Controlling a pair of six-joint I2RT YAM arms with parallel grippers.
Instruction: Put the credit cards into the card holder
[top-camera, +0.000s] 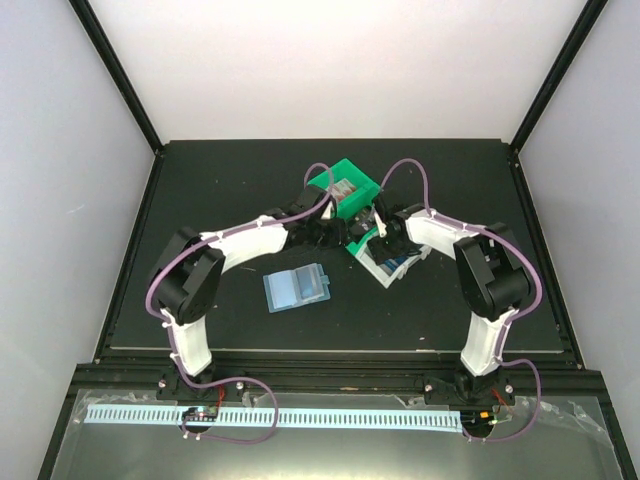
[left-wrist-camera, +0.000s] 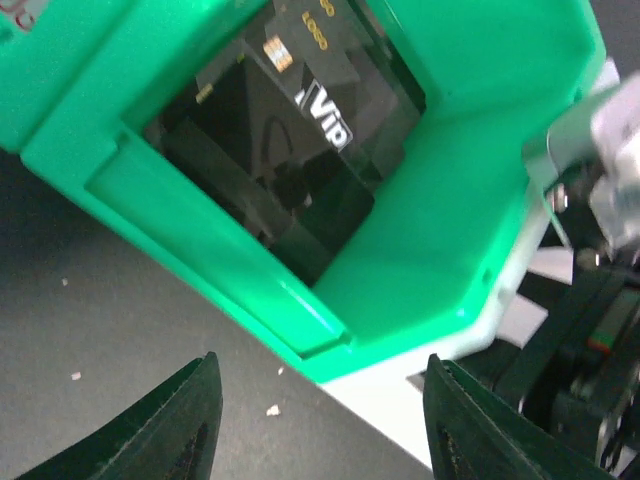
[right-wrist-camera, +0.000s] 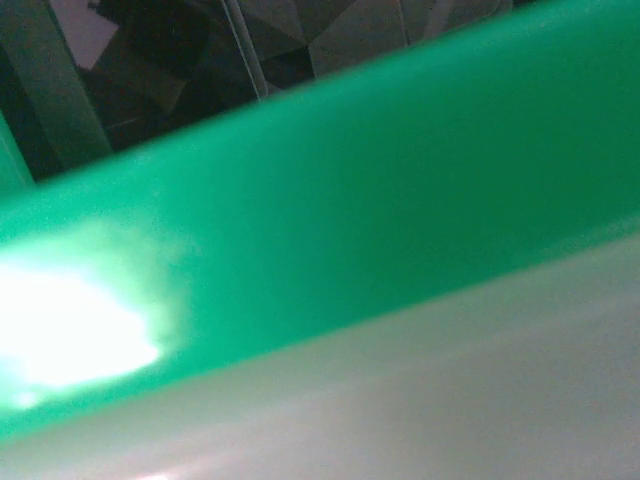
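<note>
The light-blue card holder (top-camera: 297, 287) lies spread open on the table, left of the boxes. Dark cards, one lettered VIP (left-wrist-camera: 325, 115), rest in a green compartment (left-wrist-camera: 230, 265) in the left wrist view. Over the boxes' left side is my left gripper, open and empty, its two fingers apart below the green rim. My right gripper (top-camera: 384, 243) is low over the right-hand boxes, partly hidden by its arm. Its wrist view shows a green wall (right-wrist-camera: 400, 220) very close, with dark cards behind; no fingers or held card appear there.
A green box (top-camera: 357, 170) with reddish cards stands at the back. A white box (top-camera: 384, 279) with bluish contents sits at the front right, under my right arm. The two grippers are close together. Left and front of the table are mostly bare.
</note>
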